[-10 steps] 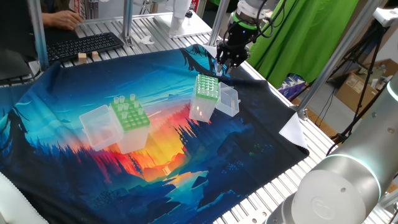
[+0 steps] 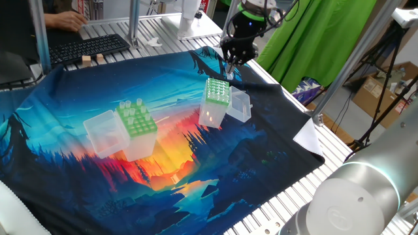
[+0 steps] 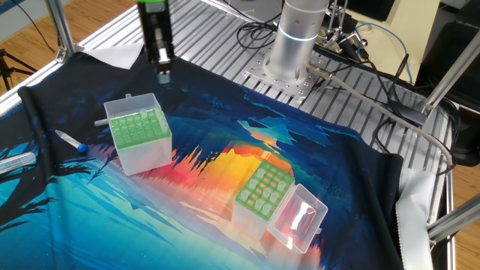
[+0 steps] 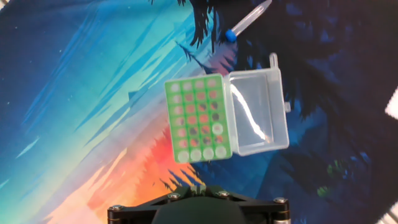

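Note:
My gripper (image 3: 164,76) hangs over the dark part of the cloth, above and apart from a clear box with a green rack top (image 3: 142,129). In exterior view 1 the gripper (image 2: 231,68) shows beyond that rack box (image 2: 215,103), whose clear lid (image 2: 240,104) is folded open. The wrist view looks down on the green rack (image 4: 198,118) and open lid (image 4: 257,111); some holes look filled with whitish pieces. A second green rack box (image 2: 137,127) has several clear tubes standing up from it. Whether the gripper is open or shut is too unclear to judge.
A patterned cloth (image 2: 176,163) covers the table. A blue-capped pen or tube (image 4: 249,22) lies near the first box. The second box's open lid (image 3: 298,219) rests beside it. Bare cloth separates the boxes. A keyboard (image 2: 88,49) stands at the table's far edge.
In exterior view 1 my gripper and arm have shifted slightly left. Both rack boxes and their lids remain where they were.

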